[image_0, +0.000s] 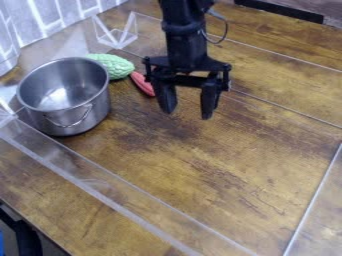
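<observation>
The black gripper (187, 100) is open above the middle-back of the wooden table, its two fingers spread wide with nothing visible between them. Just left of it, partly hidden behind the arm, lies a red elongated object (143, 86). A pale green vegetable-like object (115, 67) lies behind the steel pot. The steel pot (64, 108) stands upright at the left.
The wooden table (214, 190) is clear across the front and right. A clear plastic sheet or wall runs along the back left. A dark edge borders the back right.
</observation>
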